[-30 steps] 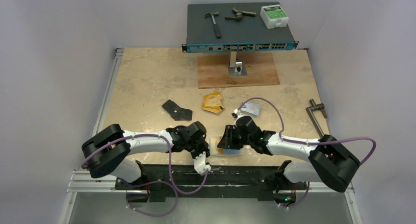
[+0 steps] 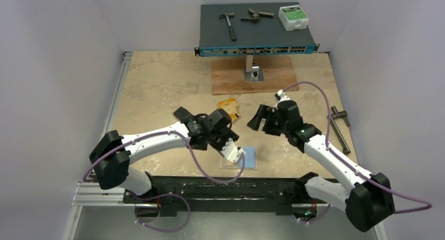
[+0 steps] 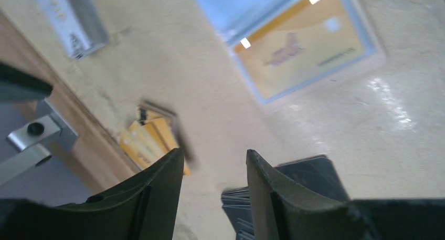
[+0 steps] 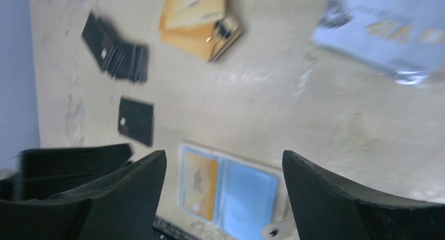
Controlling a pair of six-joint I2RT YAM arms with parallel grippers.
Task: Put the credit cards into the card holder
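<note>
The card holder (image 3: 309, 51) lies open at the front middle, one side blue and the other tan inside; part of it shows in the top view. Yellow cards (image 4: 194, 19) lie behind it. Silvery cards (image 4: 388, 30) are to the right. In the left wrist view, a black card (image 3: 312, 174) lies apart from a fanned group of black cards (image 3: 241, 214). My left gripper is open above the table, nothing between its fingers. Open and empty too is my right gripper, raised over the table right of the left one.
A wooden board (image 2: 225, 77) and a dark rack unit (image 2: 252, 32) bearing hammers stand at the back. A long-handled tool (image 2: 340, 129) lies at the right edge. Both grippers are close together mid-table.
My right gripper has left the holder, moving back and slightly right, and now covers the silvery cards in the top view. My left gripper has moved back and right, toward the yellow cards.
</note>
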